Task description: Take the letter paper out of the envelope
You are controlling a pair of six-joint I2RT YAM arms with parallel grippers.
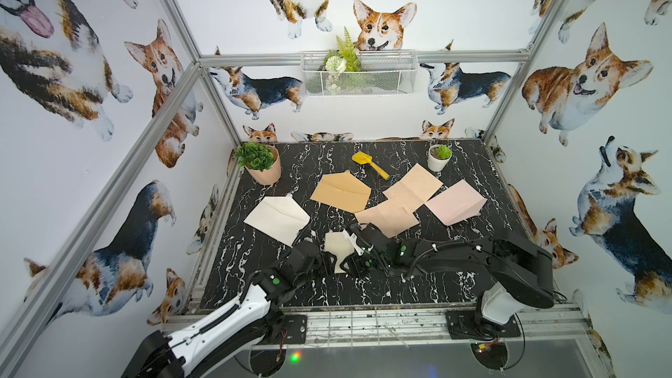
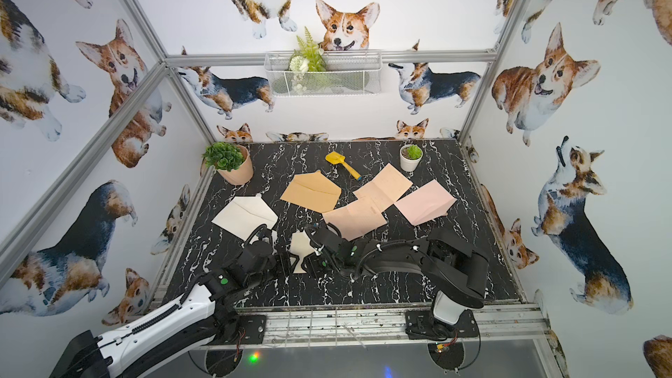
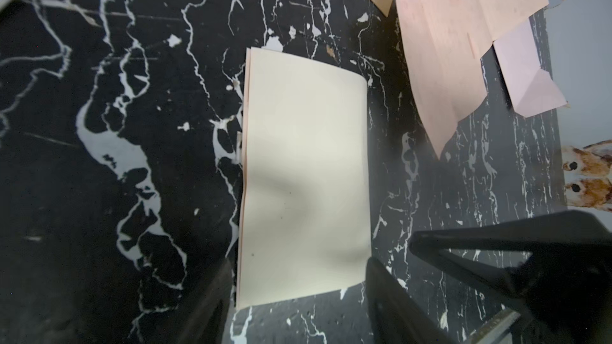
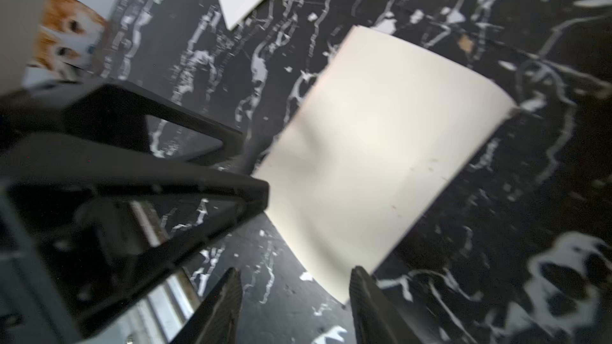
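Note:
A cream folded paper (image 1: 336,243) lies on the black marbled table between the two grippers. In the left wrist view, this folded paper (image 3: 304,172) shows a thin pinkish layer along its left edge. My left gripper is open at its near end, its fingers apart near the two long sides. The right gripper stands open near one corner, with that corner seen between its fingers. The left gripper's fingers also reach over another corner in the right wrist view; contact cannot be told. A cream envelope (image 1: 278,218) lies flat at the left, flap towards the back.
Behind lie a brown envelope (image 1: 341,191), two creased pink sheets, overlapping, and a pale pink envelope (image 1: 456,203). Further back are a yellow scoop (image 1: 362,159) and two potted plants. The table's front strip is clear.

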